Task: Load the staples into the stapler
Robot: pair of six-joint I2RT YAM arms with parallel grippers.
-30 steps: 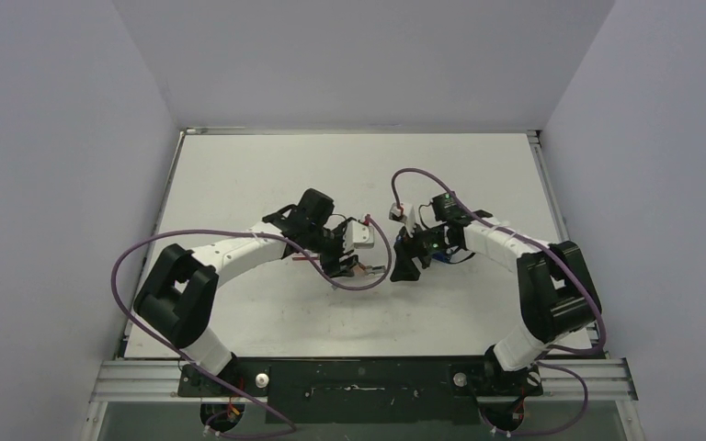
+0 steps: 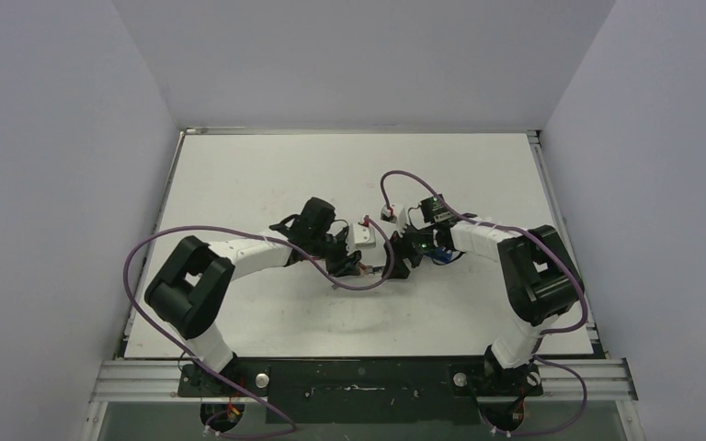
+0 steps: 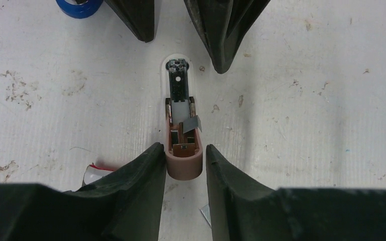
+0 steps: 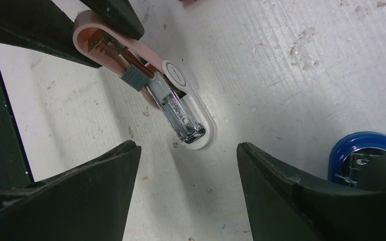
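Observation:
The pink-and-white stapler (image 3: 184, 168) lies opened out on the table, its metal channel exposed. Its pink end sits between the fingers of my left gripper, which are part open, with a narrow gap at the right finger. A small grey staple strip rests askew across the stapler near the pink end; the right wrist view also shows this strip (image 4: 134, 78) sticking out at the side. My right gripper is open, nothing between its fingers, near the stapler's white end.
A blue ring-shaped object (image 4: 367, 150) sits to the right of the stapler. Partly hidden by the left fingers are a red-and-white object (image 3: 96, 173) and another small grey strip (image 3: 205, 214). Both grippers are close together; the back and front of the table (image 2: 358, 322) are clear.
My right arm has shifted left, bringing its gripper closer to the stapler and the left gripper. The left arm has moved slightly right and toward the table's front.

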